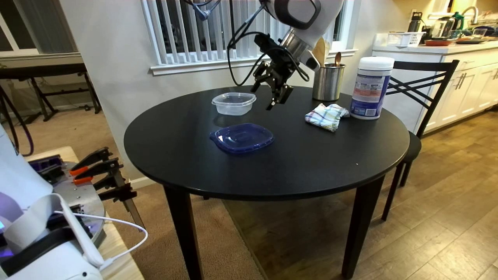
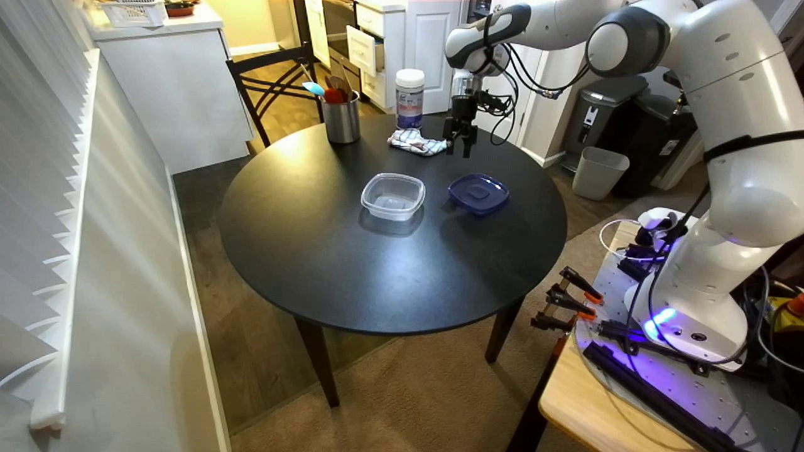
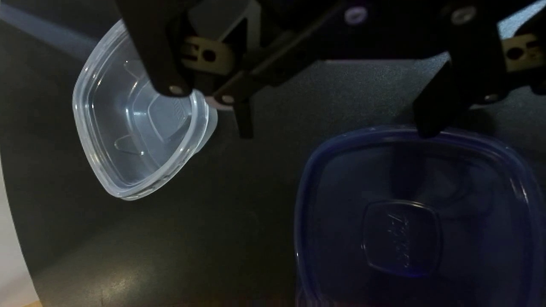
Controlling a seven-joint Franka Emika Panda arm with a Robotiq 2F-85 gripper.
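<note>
My gripper hangs above the black table with its fingers spread and nothing between them. A clear plastic container stands upright and uncovered on the table, empty as seen in exterior view 2. Near it a blue lid lies flat. From the wrist, the container shows at the left, partly behind one finger, while the lid fills the lower right. In that view the other fingertip overlaps the lid's edge; the gripper hangs near the cloth and lid in exterior view 2.
A folded checked cloth, a white-lidded wipes tub and a metal utensil holder occupy one side of the table. The tabletop is bare across its wide near part in exterior view 2.
</note>
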